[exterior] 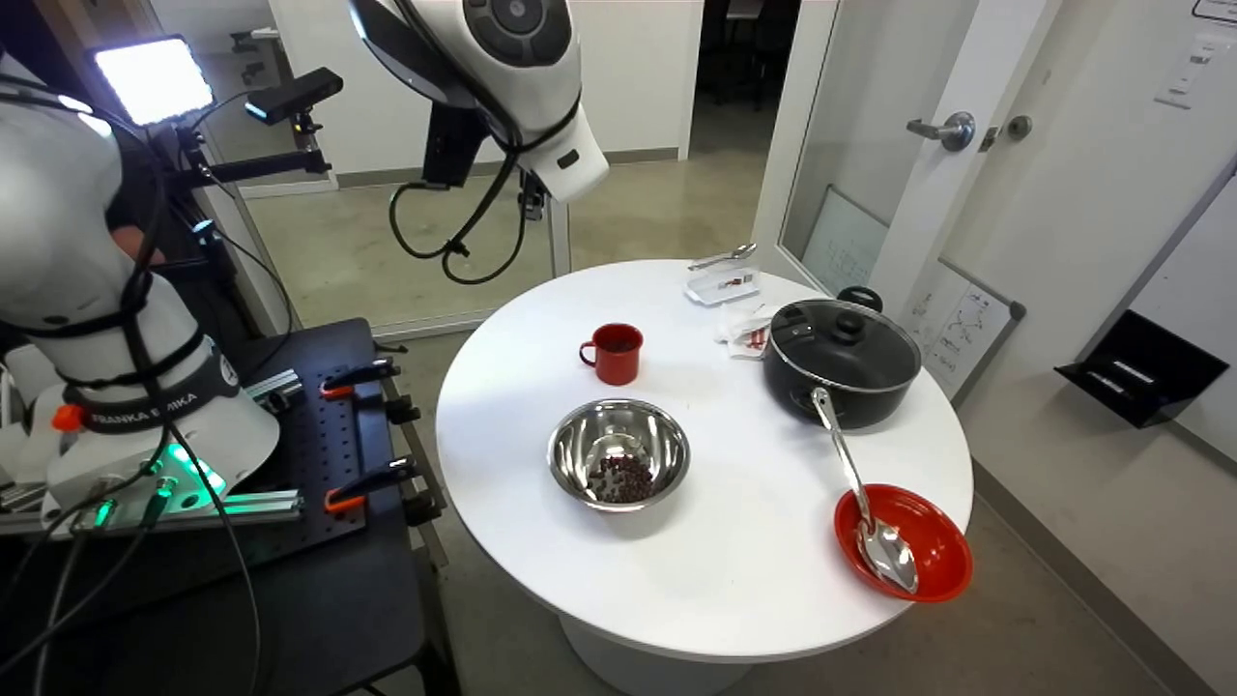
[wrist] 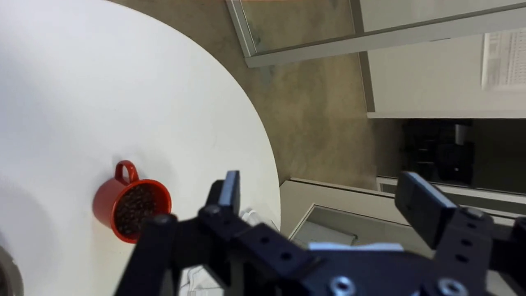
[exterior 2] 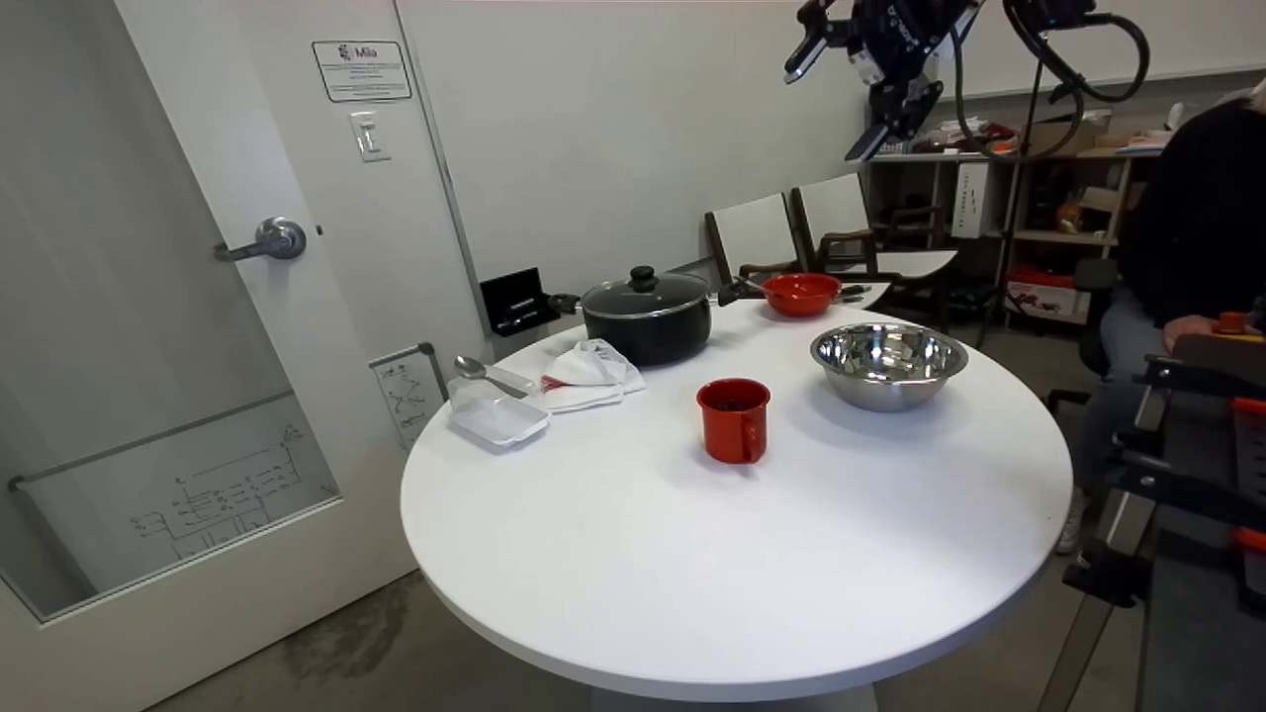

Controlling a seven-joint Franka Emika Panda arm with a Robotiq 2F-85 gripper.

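My gripper is open, its fingers wide apart with nothing between them. In exterior view 2 the gripper (exterior 2: 831,113) hangs high above the table; in exterior view 1 its fingers are hidden behind the arm. A red mug (exterior: 617,355) stands upright near the middle left of the table, and the wrist view shows dark beans (wrist: 134,209) inside it. Close to the mug sits a steel bowl (exterior: 564,447) with a small heap of dark beans (exterior: 622,477) at its bottom.
A lidded black pot (exterior: 837,362) stands at the right. A red bowl (exterior: 945,553) holding a large spoon (exterior: 887,550) sits at the table's edge. Behind lie a clear tray (exterior: 721,285), a small spoon (exterior 2: 489,376) and a white cloth (exterior 2: 593,368). The table's left edge is clear.
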